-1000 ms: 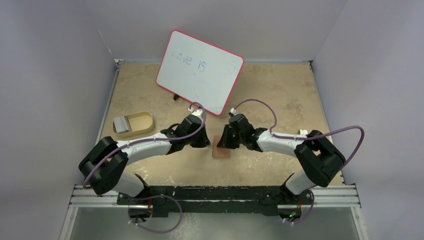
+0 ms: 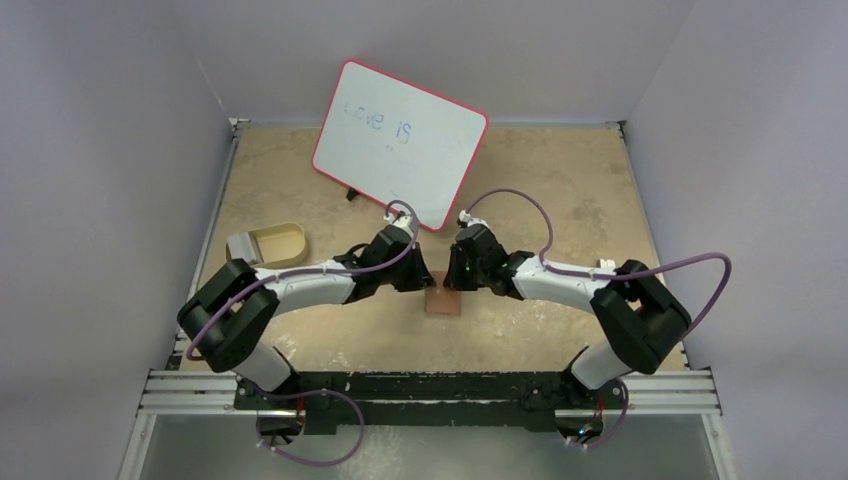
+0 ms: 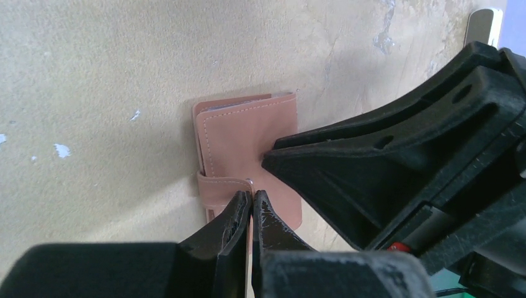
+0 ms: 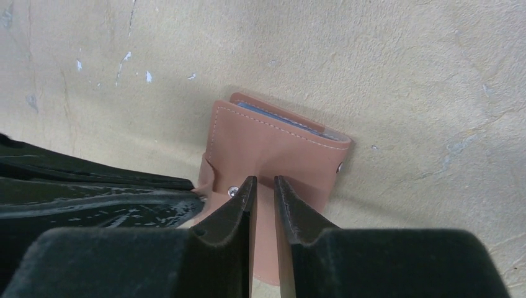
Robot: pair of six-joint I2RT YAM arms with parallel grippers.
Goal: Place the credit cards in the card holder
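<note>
The brown leather card holder [image 2: 443, 303] lies at the table's middle, between both grippers. A bluish card edge [image 4: 279, 118] shows inside its open side, below the stitched rim. Its strap [image 3: 223, 191], with a small metal snap [image 4: 233, 191], crosses the front. My left gripper is shut, its tips at the strap; the strap bends up against them, but whether it is pinched I cannot tell. Over the holder's face, my right gripper is part open, with a narrow gap and only the leather behind it.
A tilted whiteboard [image 2: 400, 140] with a red rim lies at the back. On the left stands a tan tray [image 2: 285, 245] with a grey box [image 2: 243, 248] at its side. A small white object [image 2: 606, 264] lies far right. Both grippers are very close together.
My left gripper has moved right, from beside the holder to its left edge. The right gripper shifted a little over the holder.
</note>
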